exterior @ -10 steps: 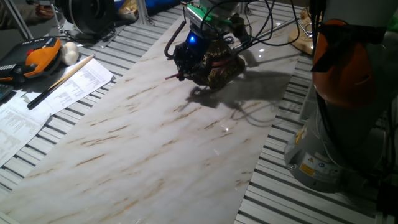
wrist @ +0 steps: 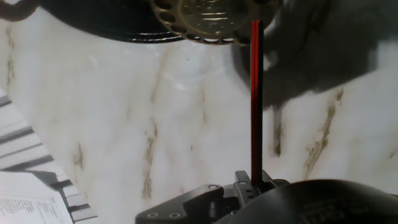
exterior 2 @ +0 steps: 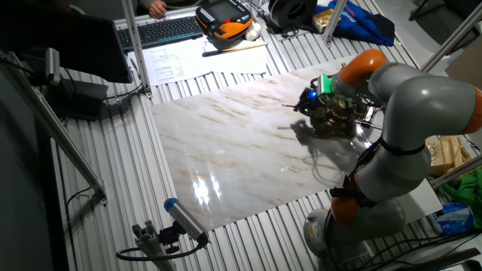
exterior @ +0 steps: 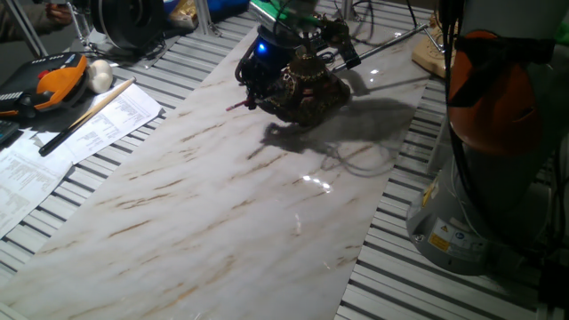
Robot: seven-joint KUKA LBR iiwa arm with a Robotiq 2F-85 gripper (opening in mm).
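A thin red stick (wrist: 257, 93) rises from the fingertips of my gripper in the wrist view; the fingers look shut on it. Above it, a scalloped brass-coloured round part (wrist: 214, 18) shows at the top edge, partly cut off. In exterior view 1 an ornate dark brown and gold old-fashioned telephone (exterior: 307, 93) is close beside my gripper (exterior: 249, 96), on the far part of the marbled board. From there the stick (exterior: 237, 107) shows only as a short reddish end pointing left. Exterior view 2 has the telephone (exterior 2: 333, 120) beneath the arm, partly hidden.
Most of the marbled board (exterior 2: 233, 143) is bare. Papers (exterior 2: 169, 64), a dark-tipped wooden stick (exterior: 84, 117) and an orange-black device (exterior: 43, 84) lie beyond its edge. A rod-shaped camera (exterior 2: 186, 220) stands at the near side. The arm's base (exterior: 453, 222) is right of the board.
My gripper has shifted slightly left and upward in exterior view 1, taking the reddish stick end with it. The cables above have swung away, and more of the ornate telephone's top shows.
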